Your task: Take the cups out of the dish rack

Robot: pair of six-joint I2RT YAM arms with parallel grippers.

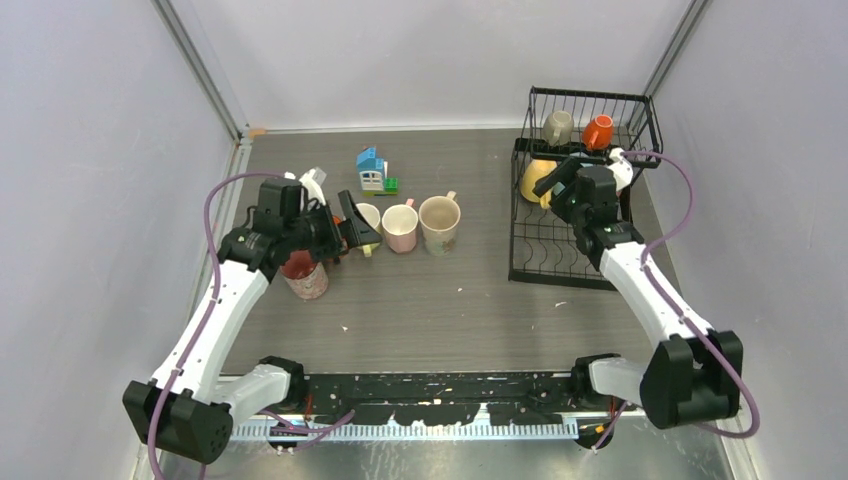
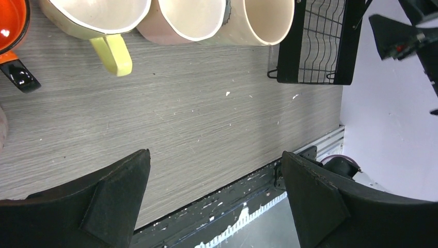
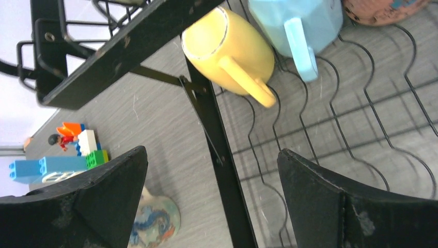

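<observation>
My right gripper is open at the dish rack point(image 1: 522, 270), facing a yellow cup point(image 3: 232, 51) and a light-blue cup point(image 3: 274, 20) on the lower level. A grey cup point(image 1: 558, 126) and an orange cup point(image 1: 598, 130) sit on the upper level. My left gripper is open above the table, near a row of cups: a red patterned cup point(image 1: 306, 283), a mostly hidden orange cup, a yellow-green cup point(image 2: 77, 20), a pink cup point(image 1: 400, 232) and a beige cup point(image 1: 440, 230).
A toy brick house point(image 1: 371, 172) stands behind the cups. The table's front middle point(image 1: 450, 320) is clear. Walls border both sides and the back. The rack's black upper frame crosses close above the yellow cup in the right wrist view.
</observation>
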